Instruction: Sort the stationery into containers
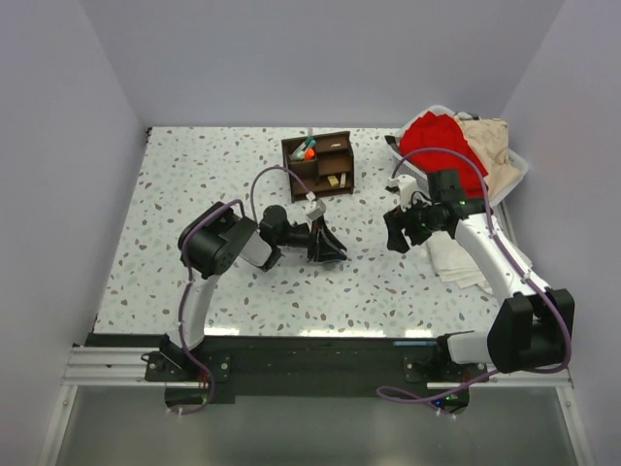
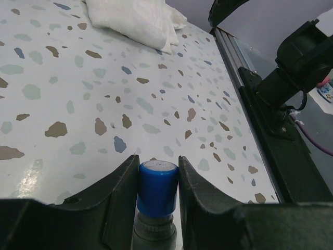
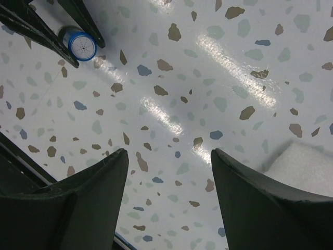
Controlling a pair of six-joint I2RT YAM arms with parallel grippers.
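Note:
Pinched between the fingers of my left gripper is a blue-topped cylinder with a grey body (image 2: 157,195). Its round blue end also shows at the upper left of the right wrist view, as the blue cap (image 3: 83,47) between the left fingers. From above, that gripper is near the middle of the table. My right gripper is open and empty over bare tabletop. The brown wooden organizer (image 1: 318,192) stands at the back, with several small items such as an orange one (image 1: 310,153) and a yellow one (image 1: 333,181) in its compartments.
A white bin (image 1: 517,178) at the back right holds a red cloth (image 1: 441,136) and a beige cloth (image 1: 488,141). A white cloth (image 1: 456,264) lies in front of it. The table's left side and front middle are clear.

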